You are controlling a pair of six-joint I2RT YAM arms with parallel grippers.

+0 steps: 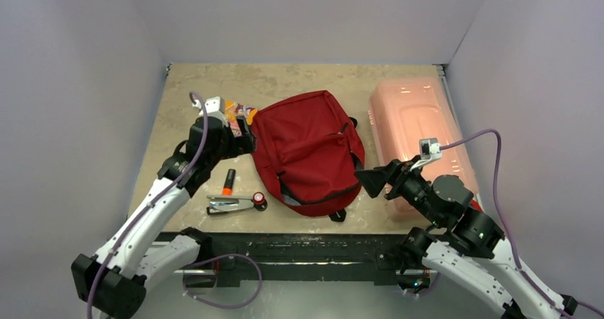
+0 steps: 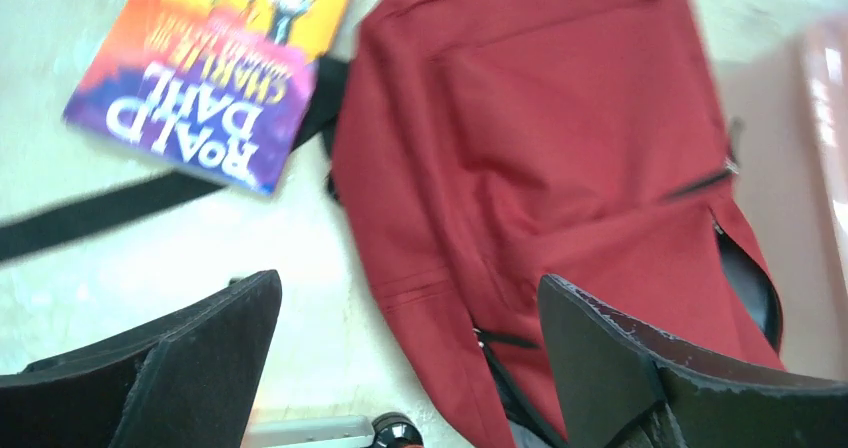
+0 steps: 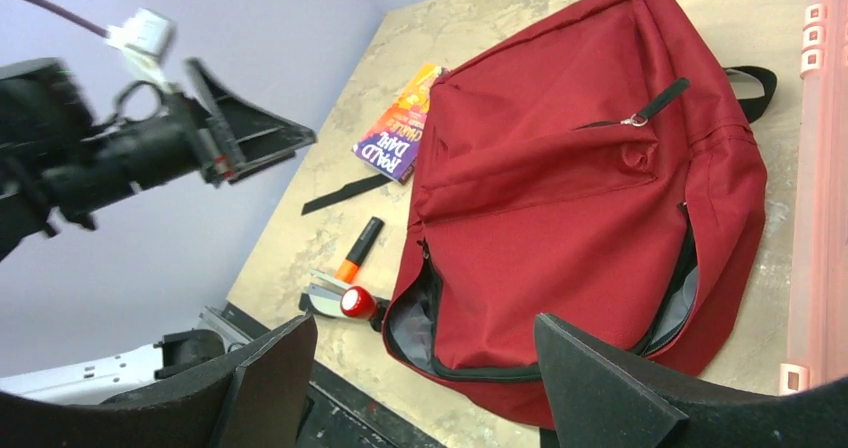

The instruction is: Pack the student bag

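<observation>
The red backpack (image 1: 313,148) lies flat in the middle of the table, its main compartment unzipped along the lower edge, the flap lying down. Left of it is the Roald Dahl book (image 2: 215,78), partly covered by the left arm in the top view. Near the front edge lie a black and orange marker (image 3: 362,248) and a stapler (image 1: 226,204) beside a small red-topped item (image 3: 357,302). Over the area between book and bag hangs my left gripper, open and empty. My right gripper is open and empty near the bag's lower right side.
A translucent pink box (image 1: 417,127) stands upside down or lidded, I cannot tell which, right of the bag. A black strap (image 2: 110,216) runs left from the bag. Bare table lies at the back.
</observation>
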